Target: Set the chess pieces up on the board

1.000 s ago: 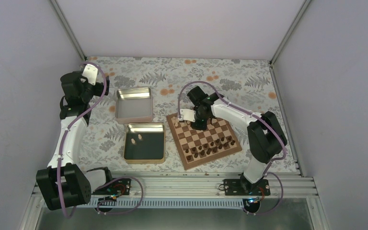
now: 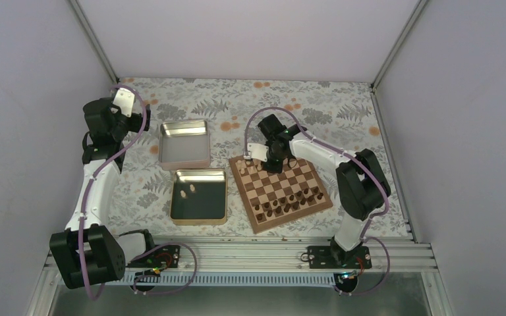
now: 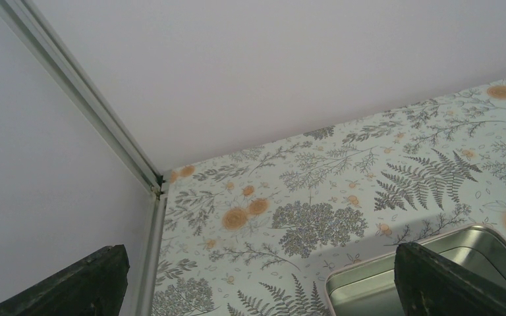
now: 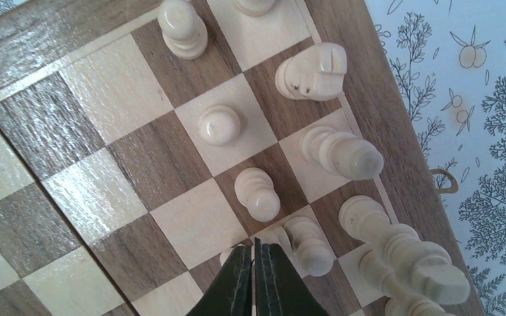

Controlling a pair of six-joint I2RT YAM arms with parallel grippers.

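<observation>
In the right wrist view, several white pieces stand along the board's edge, including a knight [image 4: 316, 72]. Pawns stand in front of them. A toppled white pawn [image 4: 229, 254] lies beside a standing pawn [image 4: 311, 249], its middle hidden behind my right gripper. That gripper is shut, its fingers almost together, with no piece visible between them. Dark pieces [image 2: 286, 205] stand along the near side of the chessboard [image 2: 258, 229]. My left gripper is wide open and empty, over the far left of the table.
Two pale pieces, one a small piece [image 2: 183, 194], lie in the dark-lined tray [image 2: 199, 222]. Behind it an empty metal tray [image 2: 184, 124] stands. Patterned table [image 2: 342, 118] is clear behind and right of the board. The right arm covers the board's far part.
My right gripper has gone from open to shut and moved slightly toward the board's far edge, over the toppled pawn. Its fingers closed without catching that white pawn, which is still lying on the board. The left arm is still.
</observation>
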